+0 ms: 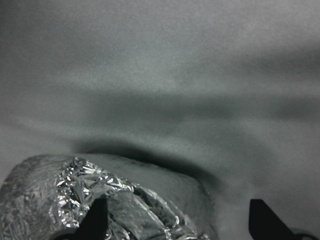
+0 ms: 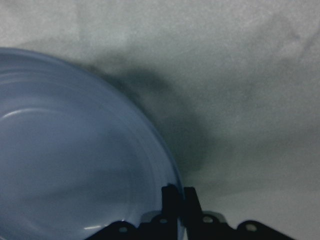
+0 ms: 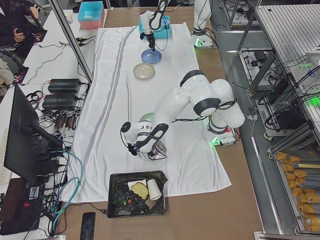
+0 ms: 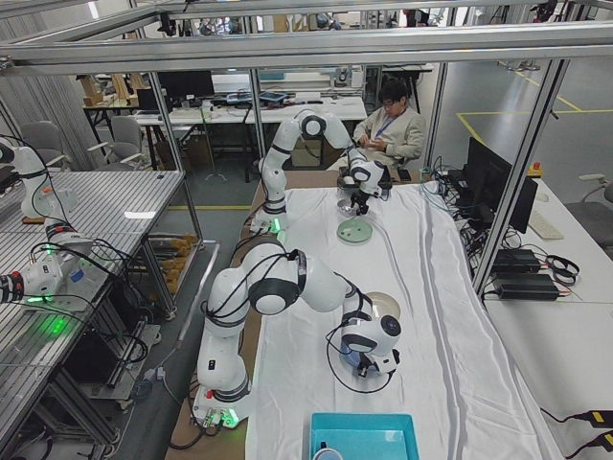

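A crumpled foil-covered item (image 3: 159, 152) lies on the white cloth, filling the lower left of the left wrist view (image 1: 140, 205). My left gripper hovers over it with fingers wide apart and nothing seen held. At the far end, my right gripper straddles the rim of a blue plate (image 2: 75, 150), its fingertips close together on the rim. A beige plate (image 3: 144, 71) lies nearer; a green plate (image 3: 147, 117) is partly hidden under the left arm.
A black tray (image 3: 120, 197) with bread and a white cylinder sits at the near edge. A turquoise bin (image 4: 362, 431) stands beside the right arm. The cloth's left side is mostly clear.
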